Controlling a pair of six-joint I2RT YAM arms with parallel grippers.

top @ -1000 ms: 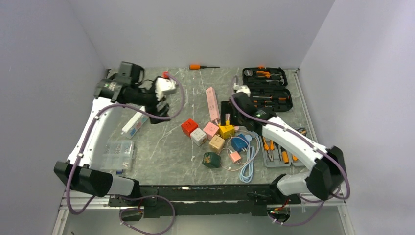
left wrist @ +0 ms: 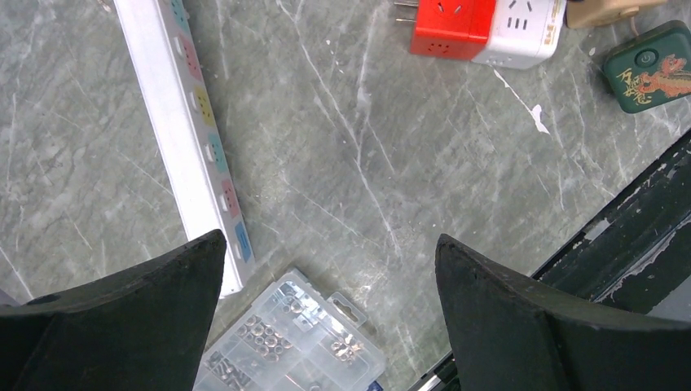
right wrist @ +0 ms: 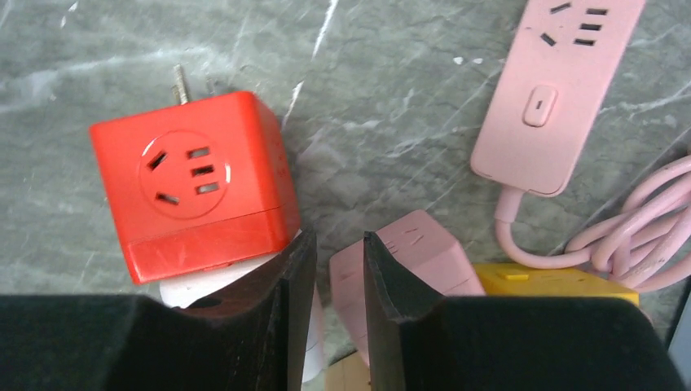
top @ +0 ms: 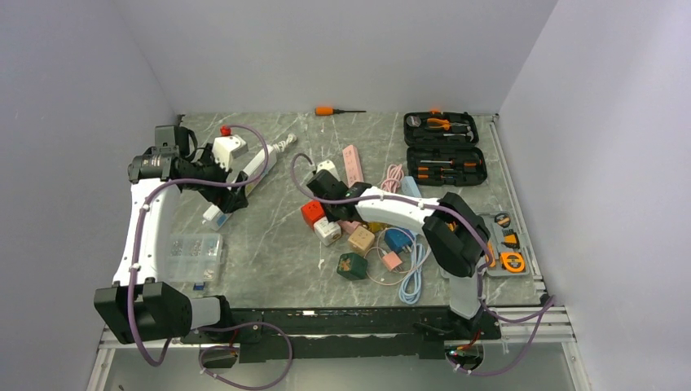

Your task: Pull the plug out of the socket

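A red plug cube [right wrist: 195, 175], pins at its back, rests against a white cube [right wrist: 220, 283] among several colored cubes. A pink cube [right wrist: 407, 252] lies beside them. My right gripper is over this cluster, fingers narrowly apart; whether anything is held between them is unclear. At the left, above the white power strip [left wrist: 171, 122] and parts box [left wrist: 293, 342], my left gripper stands open and empty.
A pink power strip [right wrist: 554, 98] lies behind the cluster, coiled cables to its right. A green cube [left wrist: 648, 69] is near the front. Tool cases [top: 444, 167] occupy the right. The middle-left table is fairly clear.
My right gripper has moved left and down onto the cube cluster. The left arm has withdrawn leftward from nearer the middle.
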